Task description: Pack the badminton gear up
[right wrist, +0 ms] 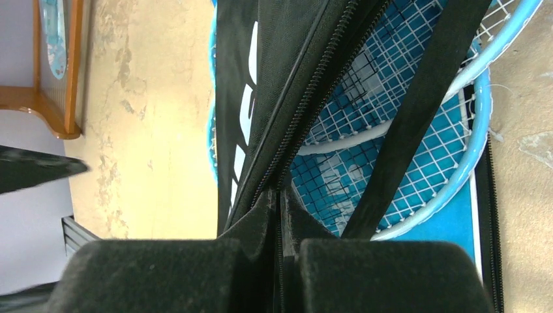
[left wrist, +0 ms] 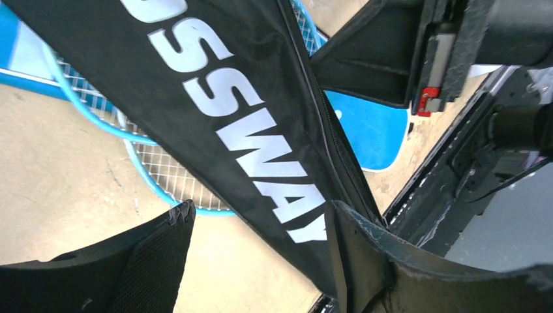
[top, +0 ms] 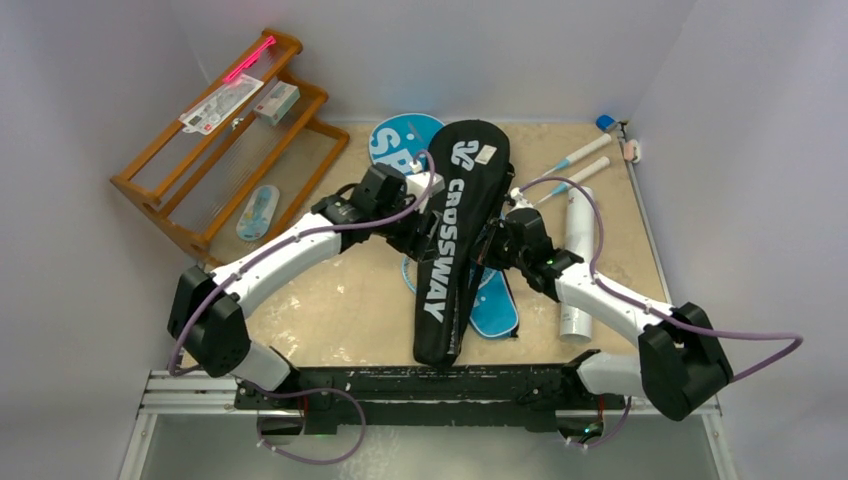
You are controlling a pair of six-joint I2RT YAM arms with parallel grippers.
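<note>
The black CROSSWAY bag (top: 448, 215) lies lengthwise in the middle of the table, on top of two blue rackets whose strings (left wrist: 186, 173) show beside it. White-and-blue handles (top: 590, 148) stick out to its right. Above the bag's left side is my left gripper, its fingers apart with only the bag beneath them. My right gripper is shut at the bag's right side, pinching its zipper edge (right wrist: 280, 171). A gap by the zipper shows racket strings past it. Partly under the bag is a blue cover (top: 495, 305); another blue round cover (top: 400, 138) lies behind.
A white tube (top: 578, 260) lies to the right. At the back left stands a wooden shelf (top: 150, 198) carrying a box (top: 277, 102) and a spectacle-case-like item (top: 258, 212). Bare table (top: 320, 310) shows left of the bag.
</note>
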